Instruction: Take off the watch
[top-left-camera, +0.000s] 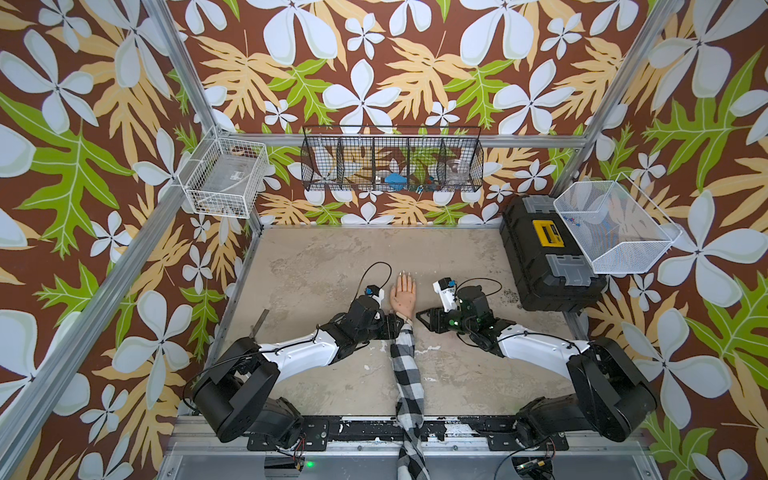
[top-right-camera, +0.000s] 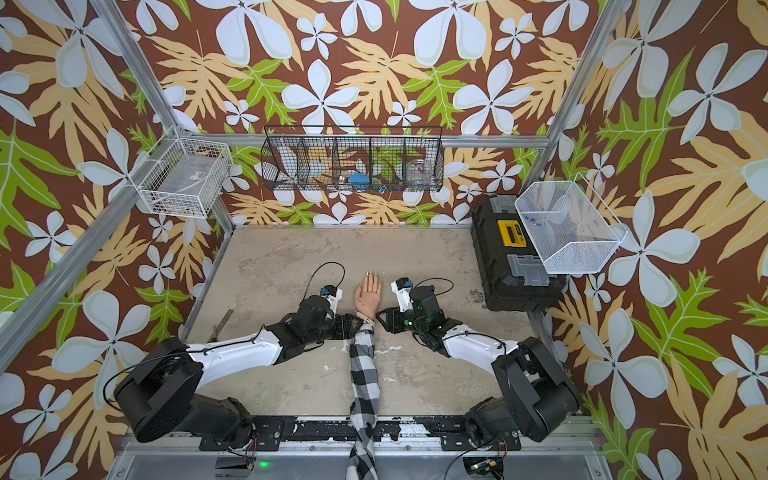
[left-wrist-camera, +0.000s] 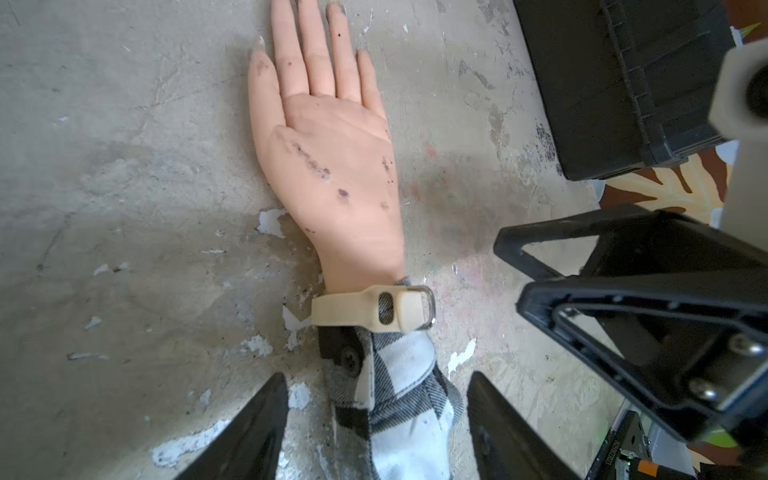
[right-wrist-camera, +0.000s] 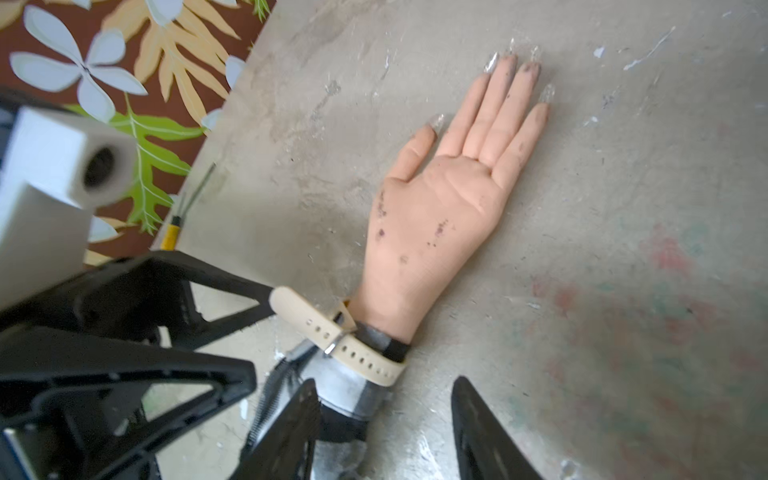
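Note:
A mannequin hand lies palm up at the table's centre on a checked sleeve, with a cream watch around its wrist; in the right wrist view a strap end sticks out past the buckle. My left gripper stands open at the wrist's left side, the watch beyond its fingertips. My right gripper is open to the right of the wrist, apart from the watch, nothing between its fingers.
A black toolbox with a white basket stands at the right. Wire baskets hang at the back and left. The table behind the hand is clear.

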